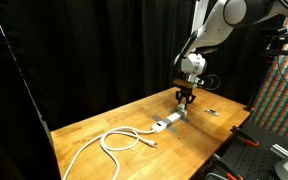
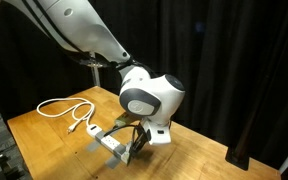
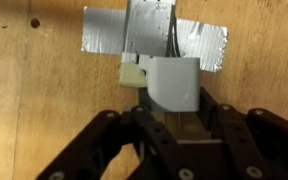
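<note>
A white power strip (image 1: 168, 122) lies on the wooden table, held down by silver tape (image 3: 104, 31). At the strip's near end in the wrist view is my gripper, shut on a pale grey block (image 3: 174, 84). Beside this block is a small cream piece (image 3: 133, 74), partly covered by it; I cannot tell whether they touch. In exterior view 1 the gripper (image 1: 185, 103) is low over the table, just past the strip's far end. Whether the block rests on anything is hidden.
A white cable (image 1: 109, 145) loops across the left of the table. Small items (image 1: 212, 112) lie right of the gripper. Black curtains (image 2: 229, 60) hang behind. The front middle of the table (image 1: 174, 150) is bare.
</note>
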